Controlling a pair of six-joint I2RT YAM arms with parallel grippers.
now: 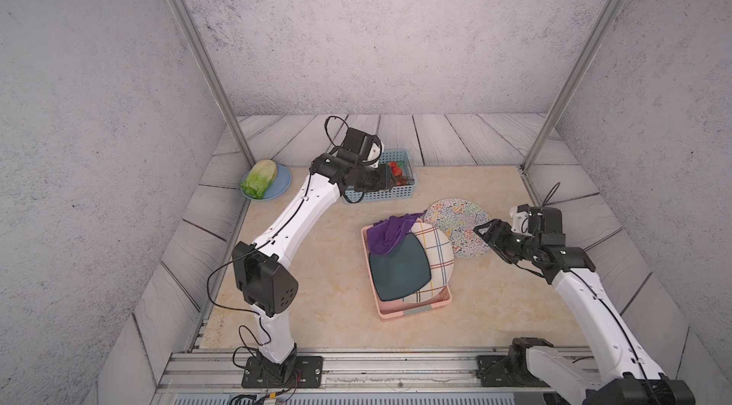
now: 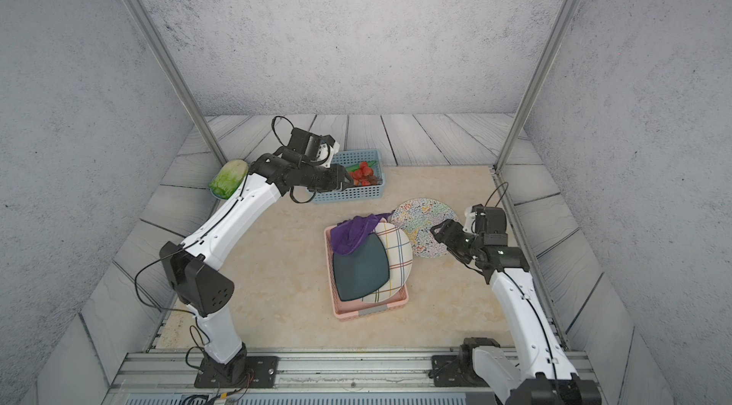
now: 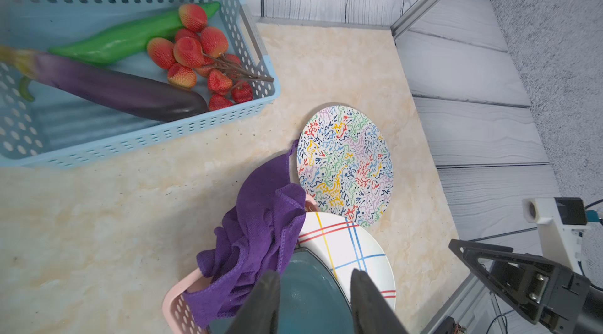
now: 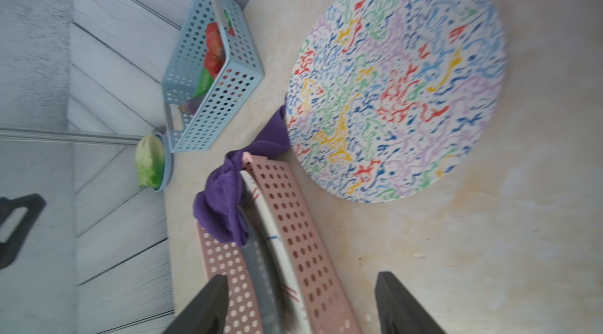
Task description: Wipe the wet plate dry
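Note:
A round plate with a multicoloured squiggle pattern [image 4: 395, 82] lies flat on the table, right of the pink basket [image 1: 404, 313]. A purple cloth [image 3: 257, 233] is draped over that basket's back-left corner, one end reaching toward the plate's rim. Whether the plate is wet cannot be seen. My left gripper [image 1: 389, 178] is shut over the blue basket's front side, clear of the cloth; nothing shows between its fingers. Over the patterned plate's right edge hangs my right gripper [image 1: 486, 231], its fingers [image 4: 213, 302] apart and empty.
In the pink basket stand a dark teal plate [image 1: 399, 268] and a white checked plate [image 1: 440, 252]. The blue basket [image 2: 370, 191] at the back holds vegetables and strawberries. A cabbage [image 1: 260, 178] rests on a blue plate at far left. The front right table is clear.

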